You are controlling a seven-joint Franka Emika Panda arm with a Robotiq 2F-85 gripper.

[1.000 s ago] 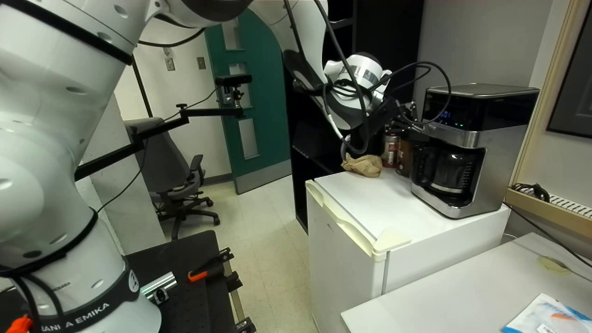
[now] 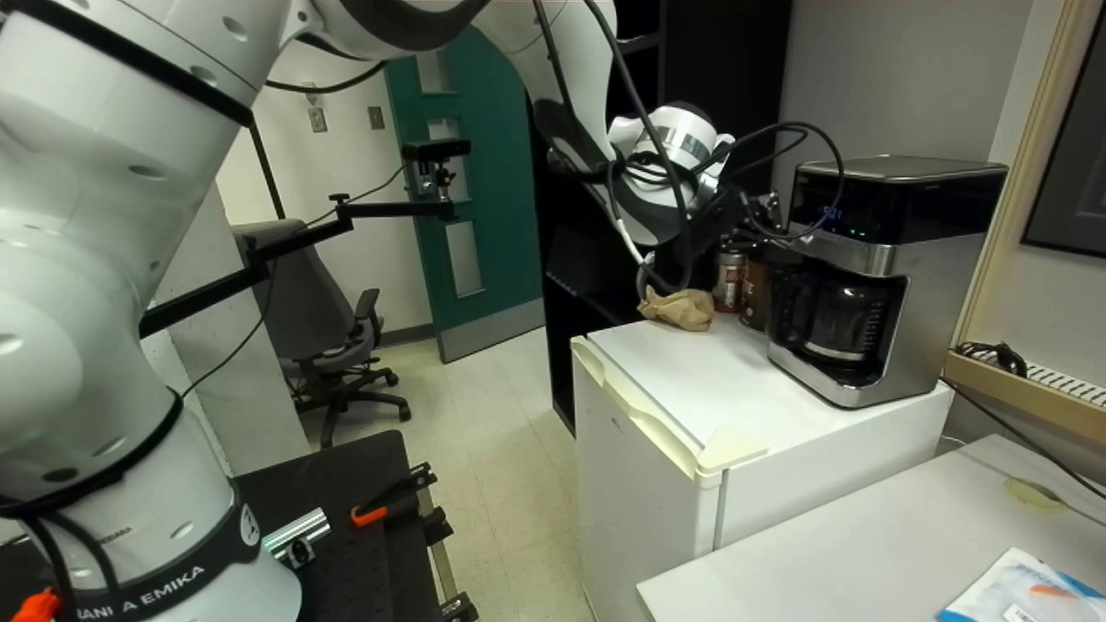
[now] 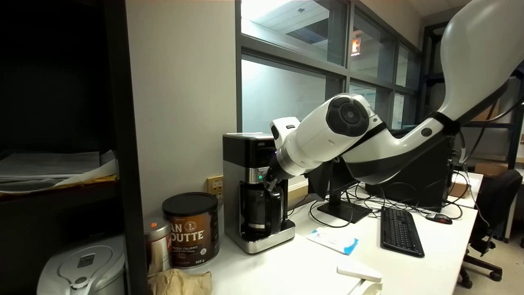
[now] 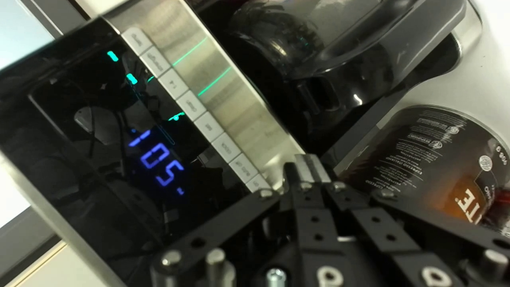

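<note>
The coffee maker (image 2: pixel 938 275) stands on a white fridge top, a glass carafe (image 2: pixel 845 316) inside it. In the wrist view its black display (image 4: pixel 157 165) glows with blue digits, and a row of silver buttons (image 4: pixel 193 105) runs along the panel's edge. My gripper is shut, with nothing showing between its fingers. Its tips are right by the end of the button row; whether they touch the panel I cannot tell. From the second exterior view, the gripper (image 3: pixel 271 184) is at the front of the coffee maker (image 3: pixel 236 167), just above the carafe handle.
Beside the machine stand a brown coffee can (image 3: pixel 191 231) and a smaller metal tin (image 3: pixel 158 243). A crumpled brown paper bag (image 2: pixel 679 309) lies near the fridge (image 2: pixel 664 487) edge. Open fridge-top surface lies in front of the machine. A dark shelf (image 2: pixel 601 259) rises behind the arm.
The arm and gripper have shifted very slightly, a little lower and toward the right in the first exterior view. The coffee maker stands where it was.
</note>
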